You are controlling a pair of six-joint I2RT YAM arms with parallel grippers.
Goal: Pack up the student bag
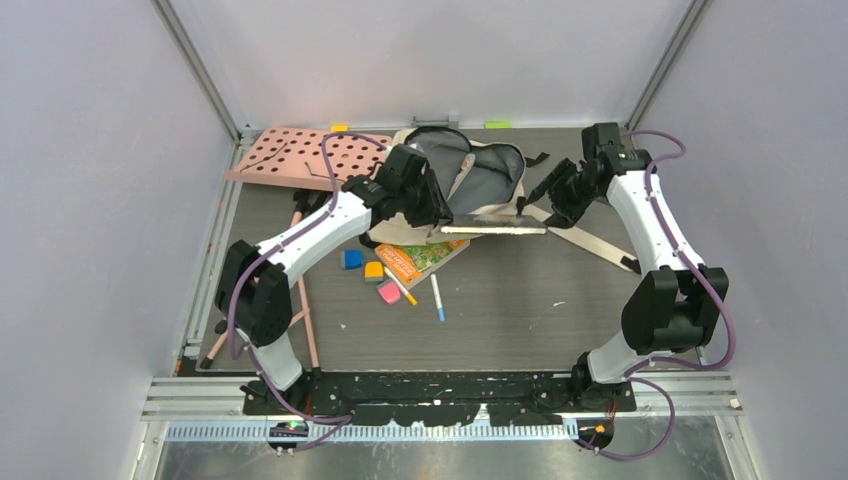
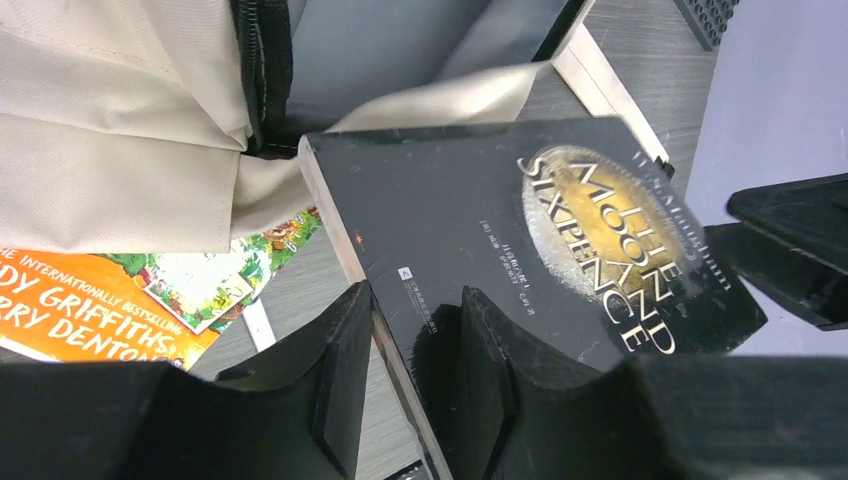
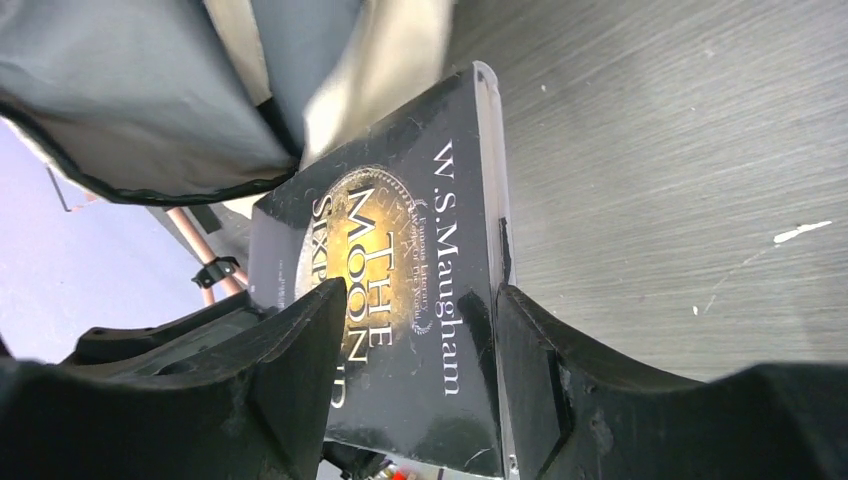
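A black hardcover book [image 2: 450, 190], titled The Moon and Sixpence, is held up in front of the open beige bag [image 1: 480, 165] with the grey inside. At the book's right end my right gripper is shut on it. My left gripper stands part open around the left end, one finger beside the book's edge and the other over its cover. In the top view the book runs almost level between both hands. An orange-and-green book [image 1: 405, 263] lies partly beneath the bag's front.
Blue [image 1: 352, 259], yellow [image 1: 374, 272] and pink [image 1: 389, 292] blocks lie left of two markers, one of them the blue-ended marker [image 1: 438, 300]. A pink pegboard [image 1: 300, 155] is at the back left. The right front of the table is clear.
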